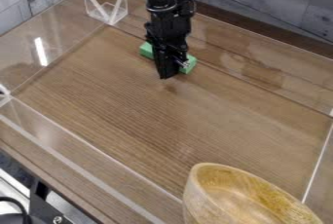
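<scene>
The black gripper [166,64] hangs from the arm at the upper middle of the camera view, over a green object [185,60] on the wooden tabletop. The green object is partly hidden behind the gripper. Whether the fingers are open or shut, or touch the object, is too small and dark to tell.
A large yellow bowl [237,197] is at the bottom right. Clear plastic brackets stand at the left edge and top left. Black cables lie in the lower left corner. The middle and right of the wooden surface are otherwise clear.
</scene>
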